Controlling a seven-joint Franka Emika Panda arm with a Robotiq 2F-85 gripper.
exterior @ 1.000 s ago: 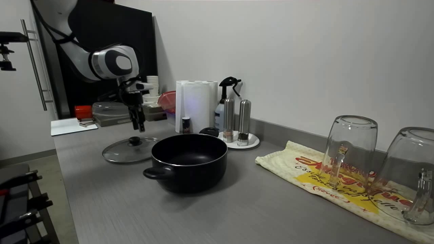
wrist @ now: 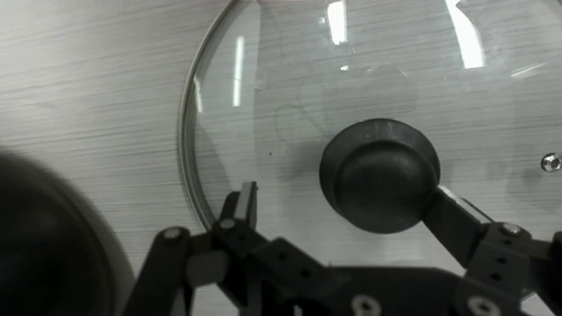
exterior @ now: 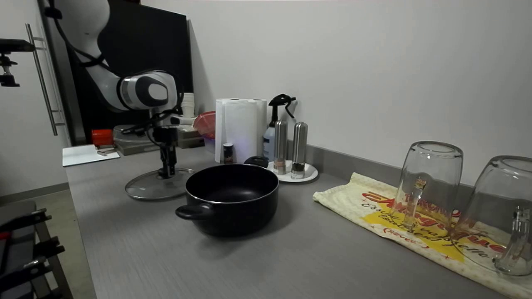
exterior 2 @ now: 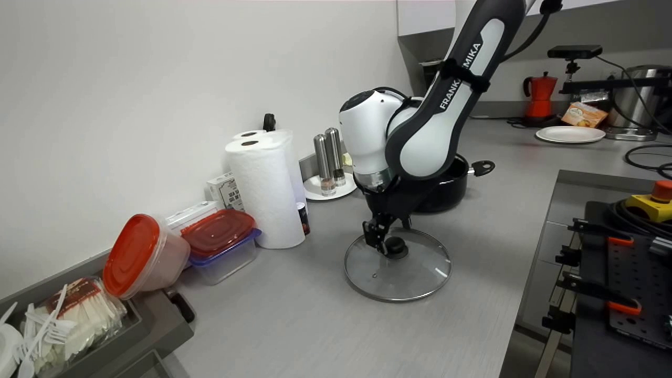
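Note:
A round glass lid (exterior 2: pixel 409 280) with a metal rim and a black knob (wrist: pixel 382 176) lies flat on the grey counter. My gripper points down at the lid, its fingers open wide at knob height. In the wrist view the right finger (wrist: pixel 455 218) overlaps the knob's edge; whether they touch I cannot tell. The left finger (wrist: pixel 246 205) stands well apart from the knob, over the glass near the rim. A black pot (exterior: pixel 234 211) without a cover stands beside the lid; its dark side also shows at the wrist view's lower left.
Paper towel rolls (exterior: pixel 242 129), a spray bottle (exterior: pixel 269 139) and two mills on a white plate (exterior: pixel 311 174) line the wall. Food containers (exterior 2: pixel 220 252) and a cutlery tray (exterior 2: pixel 135 324) are further along. Glass mugs (exterior: pixel 431 169) stand on a cloth (exterior: pixel 344 197). The counter's front is clear.
My arm has come down, bringing the gripper from above the lid to its knob. Lid and pot have stayed where they were.

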